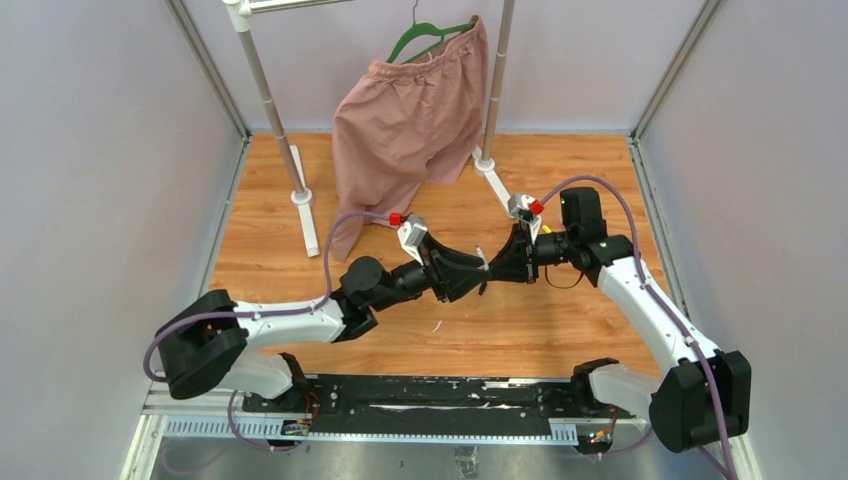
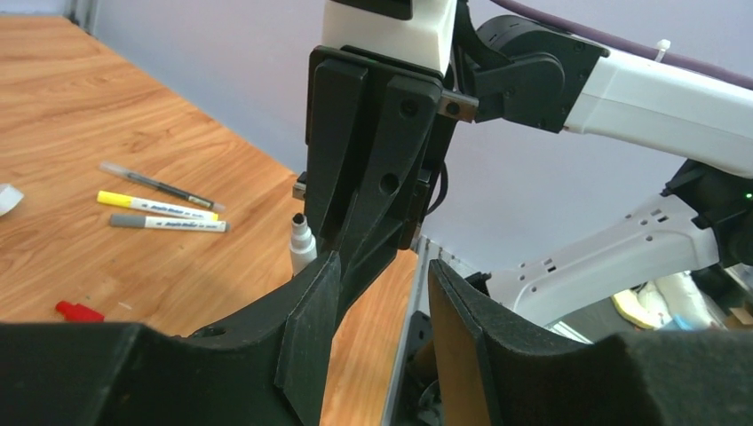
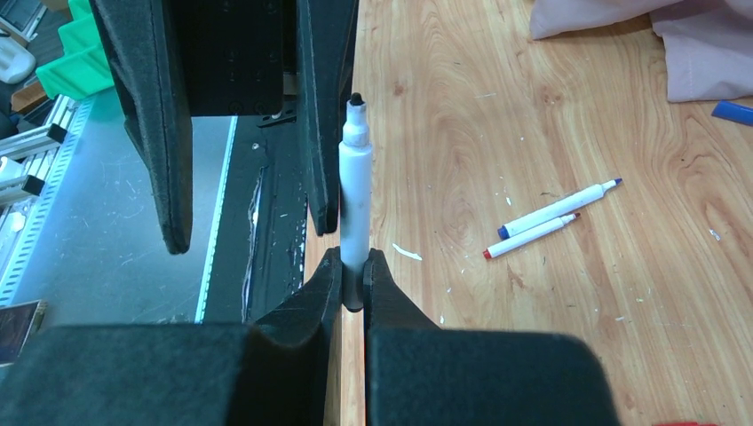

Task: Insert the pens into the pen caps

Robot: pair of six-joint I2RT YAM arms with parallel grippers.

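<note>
A white marker [image 3: 354,195] stands upright, dark tip up, with my right gripper shut on its lower end. My left gripper is part open beside it, its fingers apart around empty space as far as shows; in the top view the two grippers meet at mid-table. Loose on the wood lie a blue-ended pen [image 3: 555,209], a red-ended pen [image 3: 528,240], a yellow pen [image 2: 158,206], a grey pen [image 2: 169,223] and a thin pen [image 2: 162,185]. A red cap [image 2: 78,312] and a blue cap [image 3: 733,114] lie nearby.
Pink shorts [image 1: 405,130] hang from a rack at the back, their hem on the table. The front of the wooden table [image 1: 380,350] is mostly clear, up to a black edge strip.
</note>
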